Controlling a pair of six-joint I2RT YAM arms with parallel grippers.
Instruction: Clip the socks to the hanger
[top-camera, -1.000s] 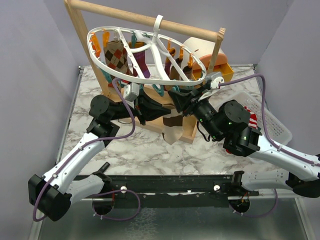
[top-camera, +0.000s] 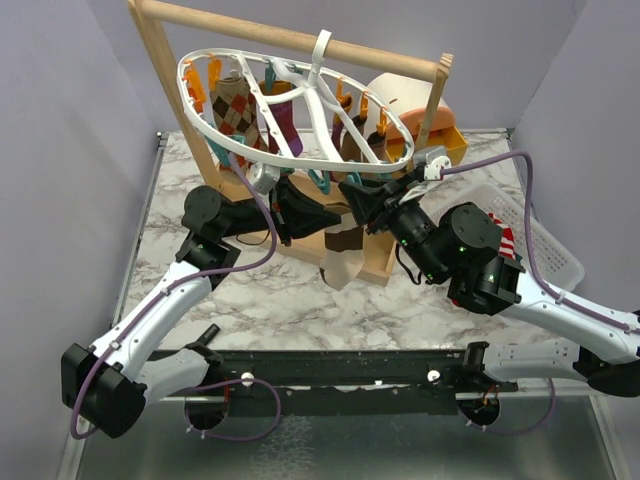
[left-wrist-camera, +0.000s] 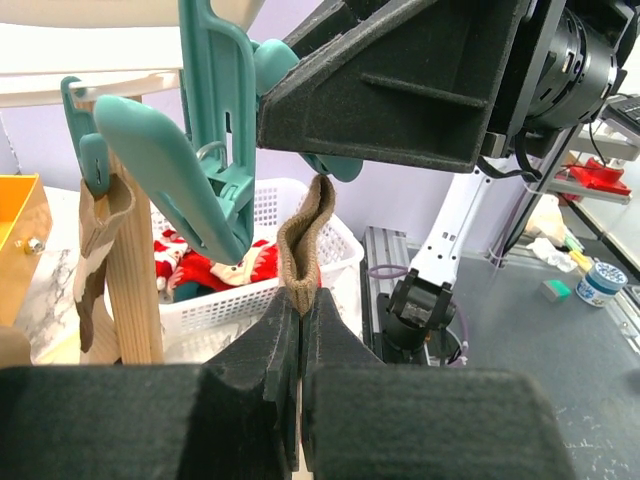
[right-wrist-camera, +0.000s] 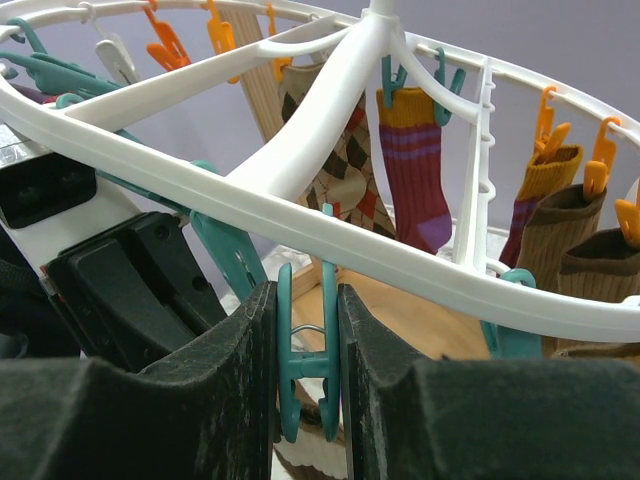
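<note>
A brown-and-white sock (top-camera: 343, 262) hangs below the hanger rim, its upper edge pinched in my left gripper (top-camera: 333, 217). In the left wrist view the brown cuff (left-wrist-camera: 303, 240) sticks up from between the shut fingers. My right gripper is shut on a teal clip (right-wrist-camera: 308, 365) beneath the white hanger (right-wrist-camera: 300, 225). The held clip's lower tips (left-wrist-camera: 338, 167) show just above the cuff in the left wrist view; whether they touch it, I cannot tell. Another teal clip (left-wrist-camera: 225, 130) dangles to the left of the cuff.
Several clipped socks hang on the hanger, including an argyle sock (top-camera: 237, 105) and a purple sock (right-wrist-camera: 412, 165). A wooden frame (top-camera: 290, 38) carries the hanger. At right stands a white basket (top-camera: 545, 250) with red-and-white items. Front marble is clear.
My left arm has shifted slightly rightward and toward the back since a second ago, and the hanger has moved slightly right. The sock's lower end has swung a little left. The right arm looks nearly still.
</note>
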